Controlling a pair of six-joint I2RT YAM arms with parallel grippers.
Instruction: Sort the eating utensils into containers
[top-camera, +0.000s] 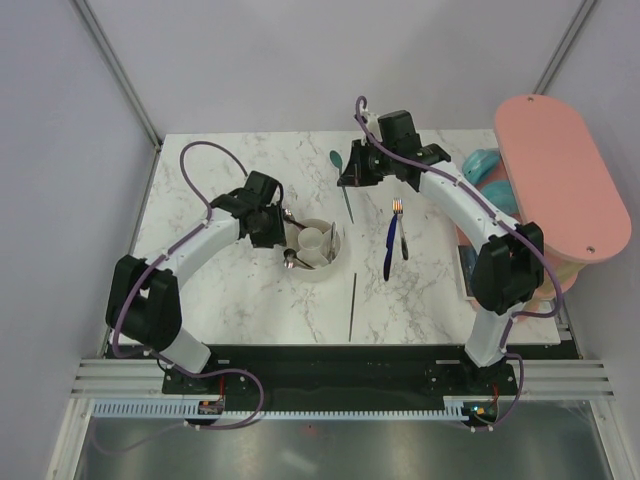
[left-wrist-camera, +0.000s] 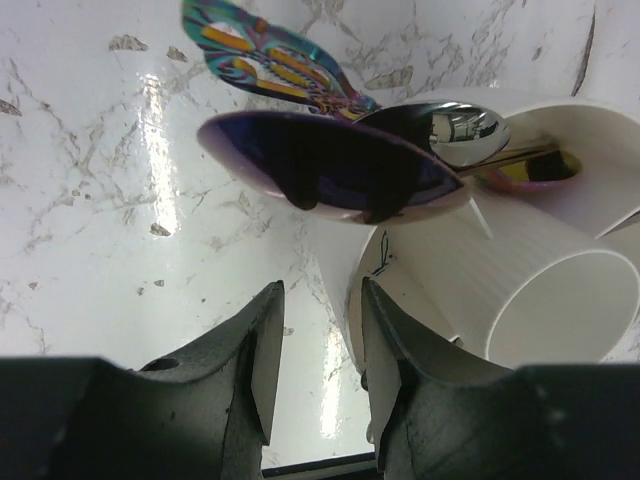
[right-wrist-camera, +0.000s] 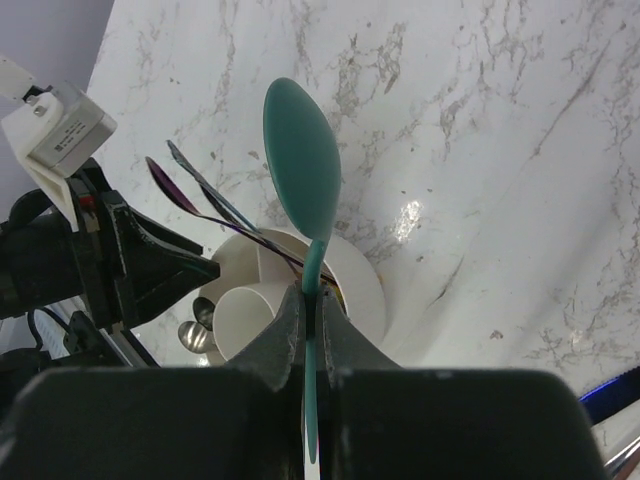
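Observation:
My right gripper is shut on the handle of a teal spoon (right-wrist-camera: 303, 160), whose bowl points away from the fingers. In the top view this spoon (top-camera: 346, 185) hangs up and right of the white divided container (top-camera: 314, 276). My left gripper stands open at the container's left side, its fingers apart and nothing between them. Spoons rest inside the container: one with an iridescent handle (left-wrist-camera: 270, 62), a dark purple one (left-wrist-camera: 330, 170) and a silver one (left-wrist-camera: 470, 133). A round cup (right-wrist-camera: 245, 322) stands at its centre.
To the right lie a blue knife (top-camera: 389, 250) and a fork (top-camera: 398, 208), side by side. A thin dark stick-like utensil (top-camera: 352, 305) lies below the container. A pink rack (top-camera: 570, 170) with bowls stands at the right edge. The upper left table is clear.

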